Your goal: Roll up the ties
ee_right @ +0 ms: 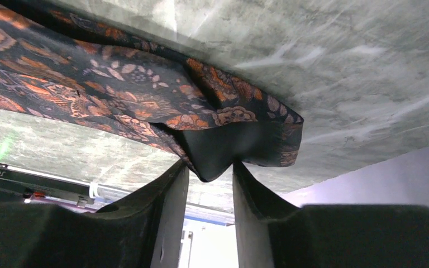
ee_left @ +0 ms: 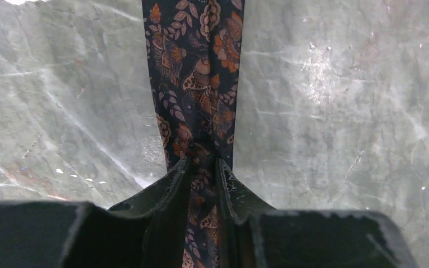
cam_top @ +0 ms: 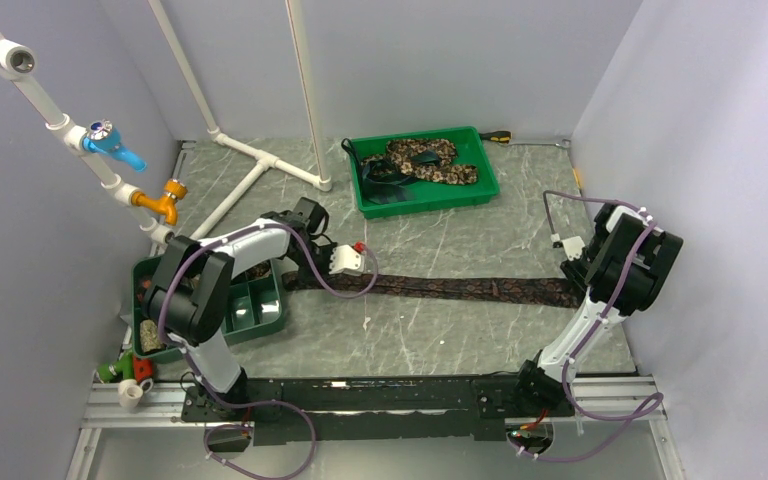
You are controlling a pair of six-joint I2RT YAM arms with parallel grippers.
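A long dark paisley tie (cam_top: 440,287) lies stretched flat across the worktop. My left gripper (cam_top: 330,270) is over its left part. In the left wrist view, that gripper's fingertips (ee_left: 203,164) are a little apart, pointing down on the tie's middle crease. My right gripper (cam_top: 575,272) is at the tie's right end. In the right wrist view, its fingertips (ee_right: 207,166) are part open at the end's lower edge, where the fabric (ee_right: 139,95) is folded and a black underside shows between them.
A green tray (cam_top: 410,205) with more ties sits at the back. A divided green bin (cam_top: 270,320) lies under the left arm. White pipes with taps stand at the left and back. The right wall is close beside the right arm.
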